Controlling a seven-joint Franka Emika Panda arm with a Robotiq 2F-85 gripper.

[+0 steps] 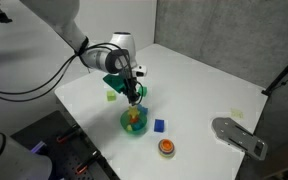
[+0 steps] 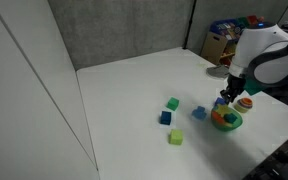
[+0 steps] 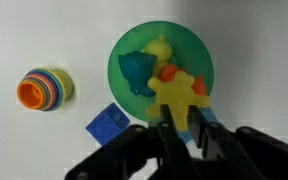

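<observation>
In the wrist view a green bowl holds a yellow duck, a blue toy and an orange-red toy. A pale yellow toy with stubby limbs shows over the bowl's near side, right at the fingertips of my gripper. Whether the fingers grip this toy or merely stand close to it is unclear. From the side, my gripper points down just above the bowl.
Blue blocks lie beside the bowl, and stacked colored cups stand farther off. Near the arm are a yellow-green block and a green block. A grey metal tray lies across the table. Much of the white tabletop is bare.
</observation>
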